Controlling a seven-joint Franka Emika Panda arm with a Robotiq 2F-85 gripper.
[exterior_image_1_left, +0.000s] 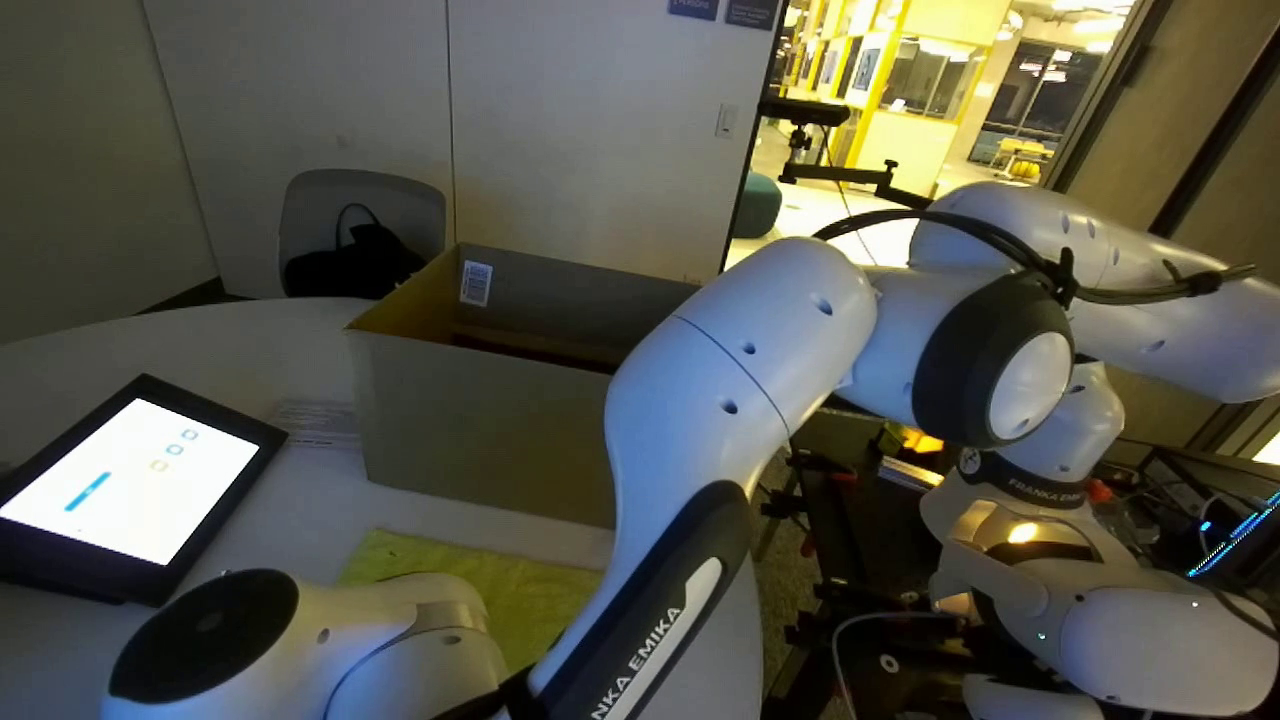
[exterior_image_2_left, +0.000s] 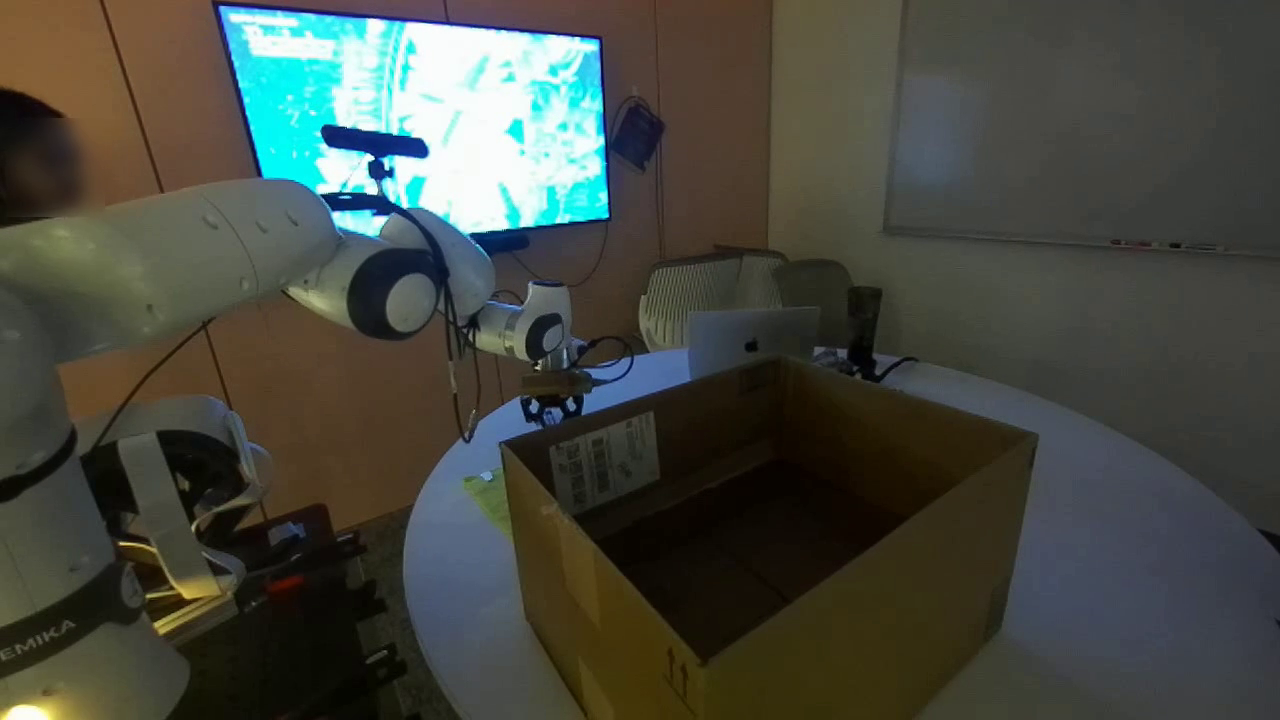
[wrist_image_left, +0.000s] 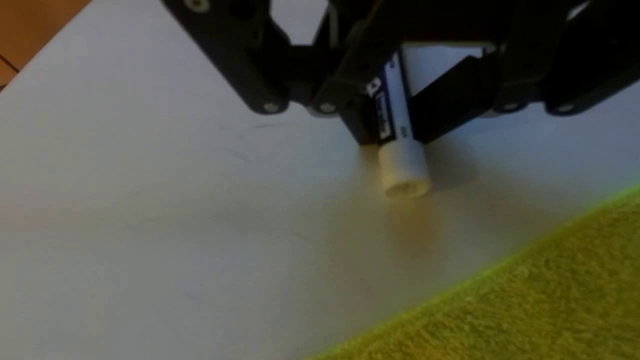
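Note:
A white marker (wrist_image_left: 393, 114) with dark blue print and a white end lies between the fingers of my gripper in the wrist view. The black pads come up against it on both sides. Its white end points toward the bottom of that view, over the bare white tabletop (wrist_image_left: 210, 240), and a soft shadow falls there. In exterior view 2 the gripper (exterior_image_2_left: 553, 410) hangs behind the box's near-left corner, its fingertips partly hidden. Exterior view 1 shows the arm but not the fingers.
A tall, open cardboard box (exterior_image_2_left: 840, 600) stands on the round table, close to the gripper. Beside the marker lies a yellow-green towel (wrist_image_left: 540, 300). A tablet (exterior_image_1_left: 138, 480) and a laptop (exterior_image_2_left: 753, 338) also sit on the table.

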